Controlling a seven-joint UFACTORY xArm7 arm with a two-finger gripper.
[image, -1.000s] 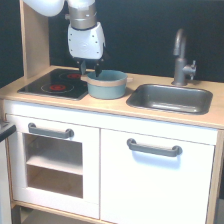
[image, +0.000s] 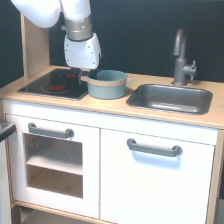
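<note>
A blue-grey pot stands upright at the back of the counter, beside the stove's right edge. My gripper is low over the stove, by the pot's left side. Its fingers are dark and small against the black burner plate, so whether they touch the pot or hold anything cannot be made out. The pale wrist housing hides part of the wall behind.
The black stove with red burner rings fills the counter's left part. A sink with a grey faucet lies to the right. Below are white cabinet doors. A wooden post rises at the left.
The gripper has shifted left and slightly down, from over the pot's left rim to its left side. The pot has barely moved, if at all.
</note>
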